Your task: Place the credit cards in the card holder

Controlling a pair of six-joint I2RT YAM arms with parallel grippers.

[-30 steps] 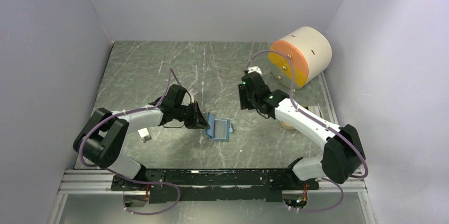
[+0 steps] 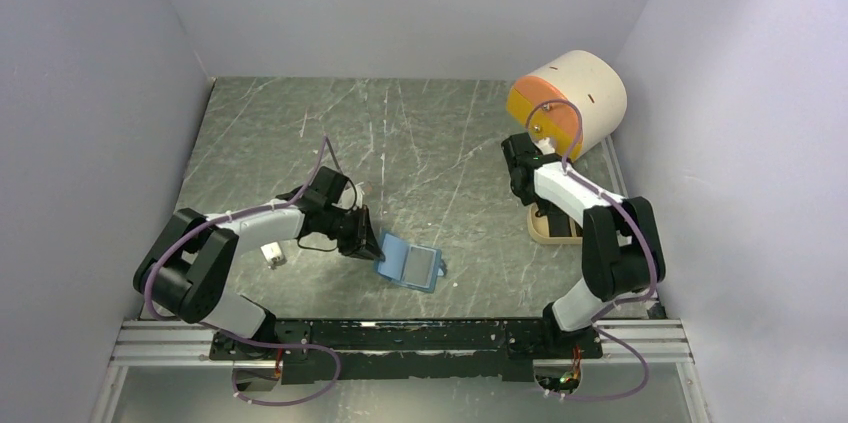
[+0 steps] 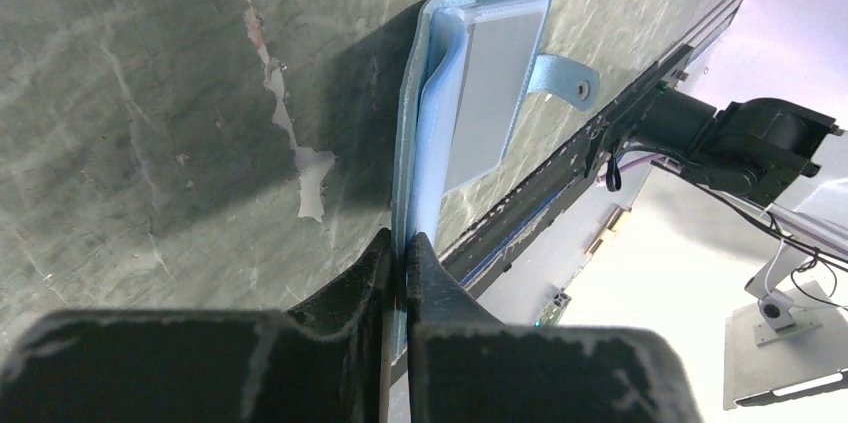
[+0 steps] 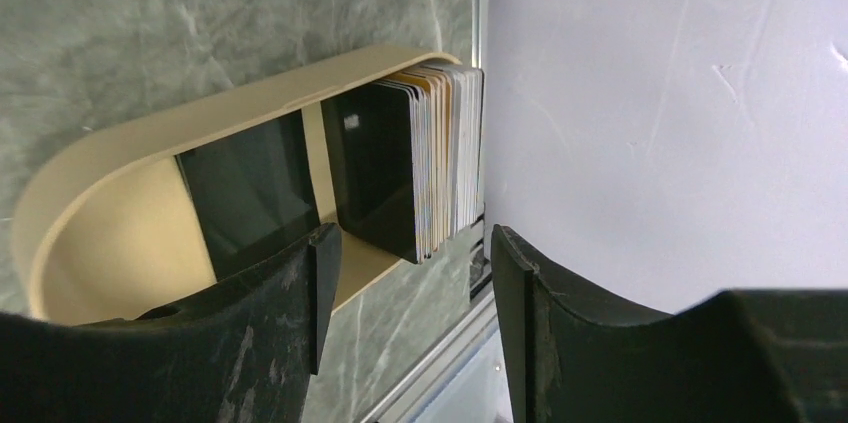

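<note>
In the left wrist view the light-blue card holder (image 3: 428, 133) stands open with clear sleeves and a snap tab. My left gripper is shut on its edge. The top view shows the holder (image 2: 419, 266) low on the table, left of the middle. Credit cards (image 4: 440, 158) stand packed together at one end of a beige tray (image 4: 230, 105), a black card (image 4: 375, 163) foremost. My right gripper is open over the tray, its fingers spread on either side of the stack's near end, nothing between them. In the top view the right arm partly hides the tray (image 2: 541, 230).
Behind the right arm lies a white cylinder (image 2: 590, 93) with an orange and yellow face. A dark divider or card (image 4: 253, 193) stands in the tray's other part. The right wall (image 2: 760, 143) is close to the tray. A small white object (image 2: 272, 254) lies at the left.
My right arm has swung right from the middle of the table to over the tray. The left gripper and the card holder have shifted slightly towards the front, and the holder has turned a little.
</note>
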